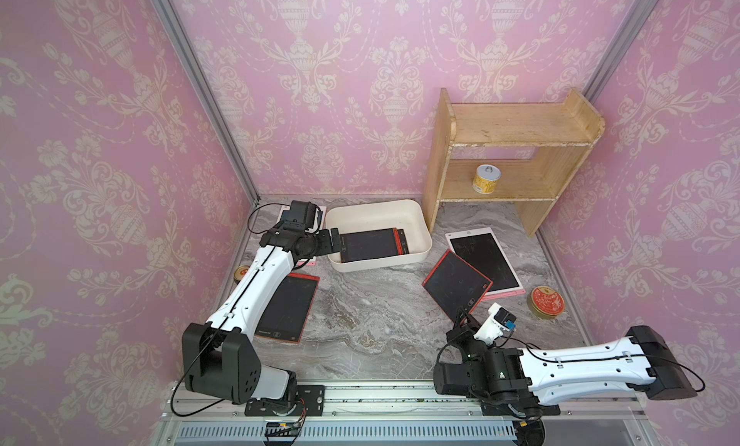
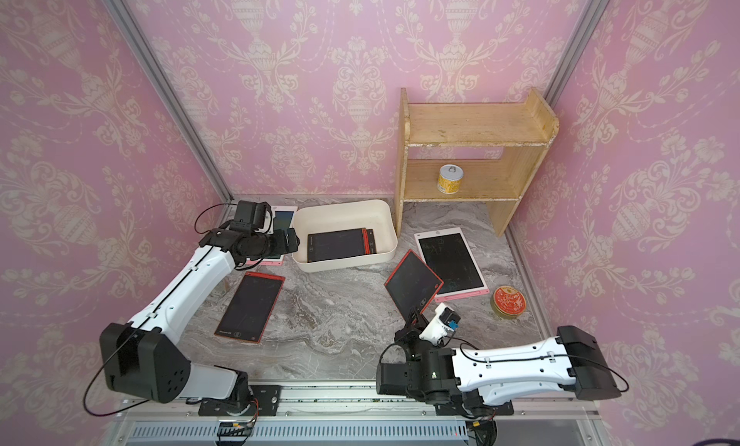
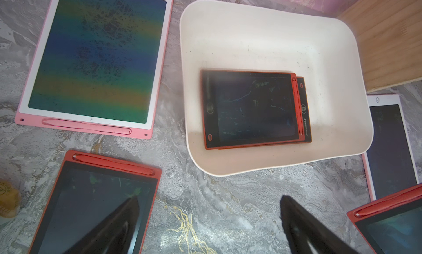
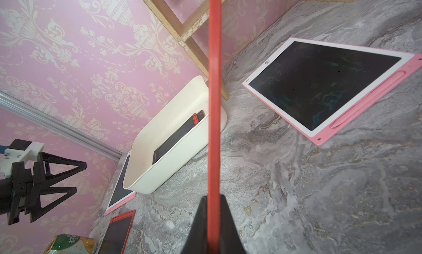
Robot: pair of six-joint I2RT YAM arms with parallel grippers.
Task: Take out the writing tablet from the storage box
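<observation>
A cream storage box [image 1: 420, 254] stands at the back middle of the table. Inside it lie black writing tablets [image 3: 255, 107] with red edges, one on top of another and slightly offset. My left gripper is open above the table left of the box, with nothing between its fingers. At the front right, my right gripper is shut on a red-edged tablet [image 1: 456, 284]. That tablet shows edge-on as a thin red strip in the right wrist view, held up off the table, overlapping a pink-white tablet in the top views.
The pink-white tablet [image 4: 325, 78] lies at right, near a round red-lidded tin [image 1: 545, 301]. A wooden shelf [image 1: 508, 191] with a yellow can [image 1: 486, 179] stands behind. Left are a red-edged tablet [image 2: 250, 307] and another pink-white tablet [image 3: 94, 56]. The front middle is free.
</observation>
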